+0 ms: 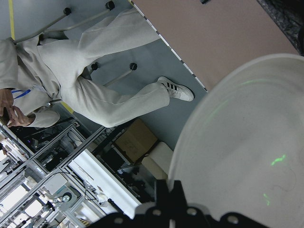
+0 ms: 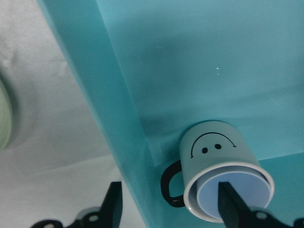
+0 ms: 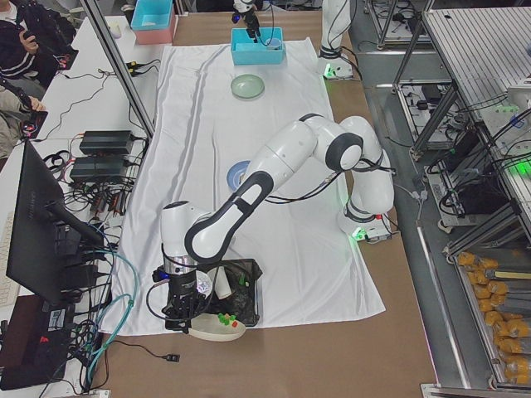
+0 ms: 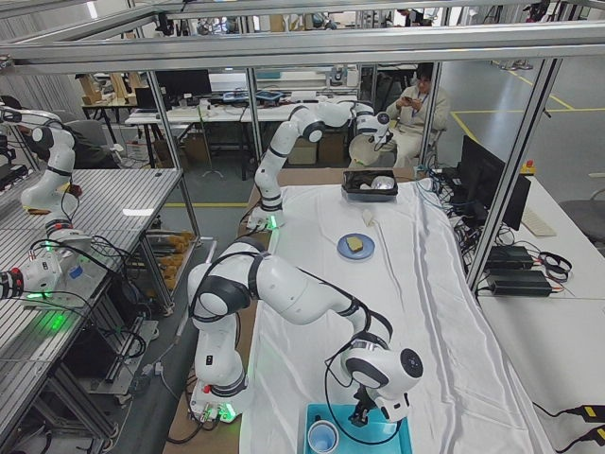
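My left gripper (image 3: 178, 319) is at a cream bowl (image 3: 214, 332) beside a black bin (image 3: 247, 290); in the left wrist view the bowl (image 1: 237, 137) fills the right, tilted, its rim at the fingers, though whether they grip it is unclear. Small green and red pieces (image 3: 226, 319) show by it. My right gripper is open over a teal bin (image 2: 199, 57) holding a white mug (image 2: 218, 152) with a smiley face, black handle and pale blue interior.
A blue plate (image 4: 367, 253) with a yellow item (image 4: 354, 244) lies mid-table. A green plate (image 3: 247, 85) sits near the teal bin. Much of the white cloth is clear.
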